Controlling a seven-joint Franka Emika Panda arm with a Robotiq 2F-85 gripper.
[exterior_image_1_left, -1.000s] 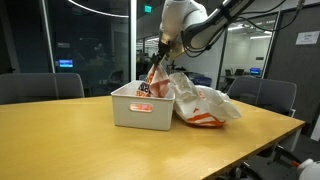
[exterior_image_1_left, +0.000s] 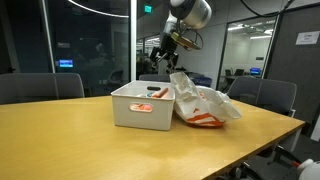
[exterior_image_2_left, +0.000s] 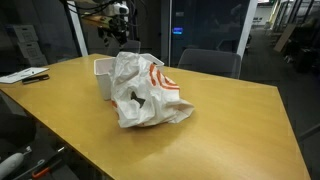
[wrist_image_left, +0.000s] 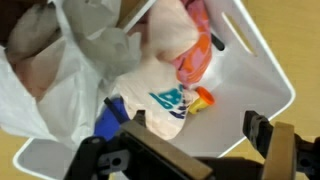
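Above the white box (exterior_image_1_left: 143, 113), my gripper stands open, its fingers (wrist_image_left: 258, 128) wide apart with nothing between them. Inside the box, in the wrist view, lies a crumpled pale bag or cloth (wrist_image_left: 158, 92) with teal lettering. An orange patterned piece (wrist_image_left: 194, 62) lies against it, perhaps part of the same thing. Close by are a small orange-capped item (wrist_image_left: 204, 98) and something blue (wrist_image_left: 108, 122). A large crumpled white plastic bag (exterior_image_2_left: 148, 95) with red markings rests beside the box and reaches up along its rim.
The wooden table (exterior_image_1_left: 60, 130) is clear to the left of the box in exterior view 1. Chairs (exterior_image_2_left: 208, 63) stand along the table's far side. A dark object (exterior_image_2_left: 35, 78) lies near the table's end.
The pale bag or cloth, earlier stretched up from the box to my gripper, has dropped down into the box. My gripper has let go and now stands clear above it.
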